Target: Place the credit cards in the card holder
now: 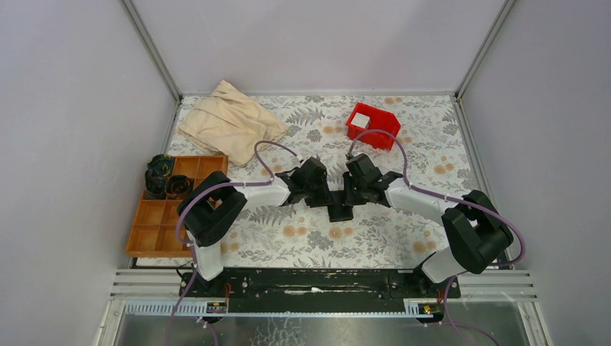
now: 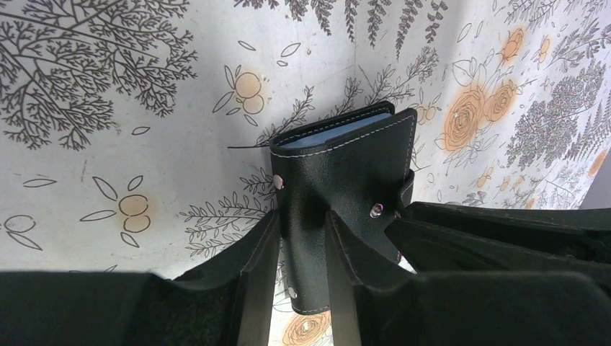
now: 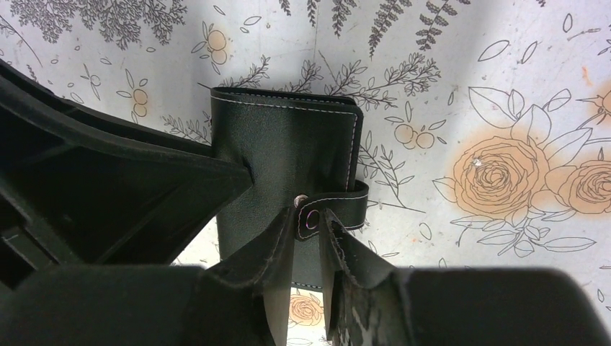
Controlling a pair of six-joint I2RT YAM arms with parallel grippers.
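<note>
The black card holder (image 1: 341,211) lies folded on the table between the two grippers. In the left wrist view its upper edge gapes slightly, showing a pale blue strip (image 2: 344,132) inside. My left gripper is part open over the holder's spine side, nothing clearly gripped. Narrowly open, my right gripper has its fingertips at the snap strap (image 3: 333,212), which shows in the gap; whether they touch it, I cannot tell. No loose card is visible.
A red bin (image 1: 390,124) with a white block (image 1: 361,121) stands at the back. Beige cloth (image 1: 229,122) lies back left. The orange compartment tray (image 1: 149,234) at left holds dark round items. Patterned table is clear in front of the holder.
</note>
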